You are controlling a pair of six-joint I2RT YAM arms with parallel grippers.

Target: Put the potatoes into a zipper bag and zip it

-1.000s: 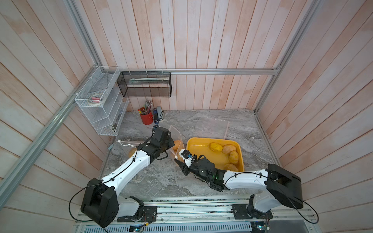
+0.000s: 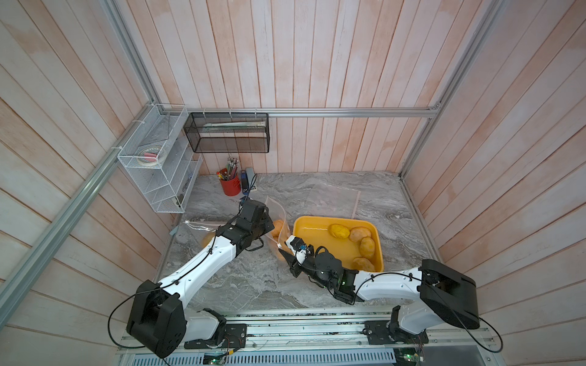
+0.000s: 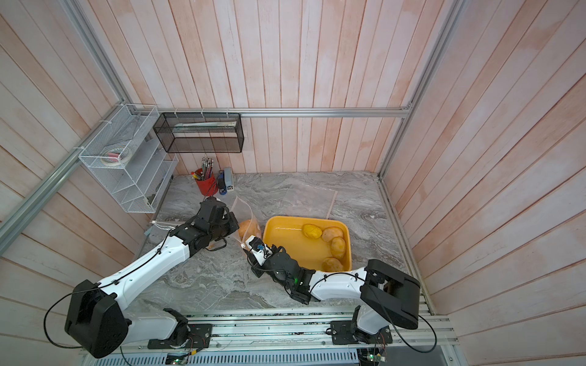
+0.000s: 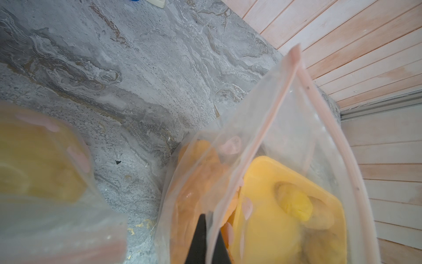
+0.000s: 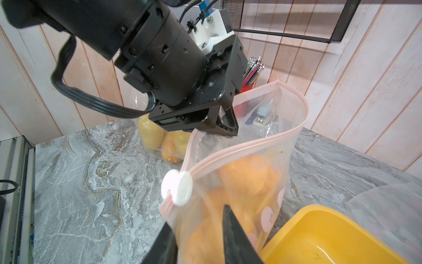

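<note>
The clear zipper bag (image 5: 281,162) stands with its pink-edged mouth wide apart and several orange-looking potatoes (image 5: 250,176) inside. My left gripper is shut on the bag's rim, the thin film pinched between its fingers. The white slider (image 5: 181,188) sits at the bag's near corner. Just below that corner, in the right wrist view, my right gripper has its fingers spread apart, with the bag's side showing in and behind the gap. Whether a finger touches the film I cannot tell. More potatoes (image 2: 360,233) lie in the yellow bin (image 2: 311,220).
A second clear bag with potatoes (image 5: 151,132) stands behind the left gripper. Flat at the back lies an empty clear bag (image 2: 332,200). A red pencil cup (image 2: 230,186) stands at the back left. The front left of the table is bare.
My right gripper has shifted slightly to the right and down in the top left view. The left arm and the bin have stayed put.
</note>
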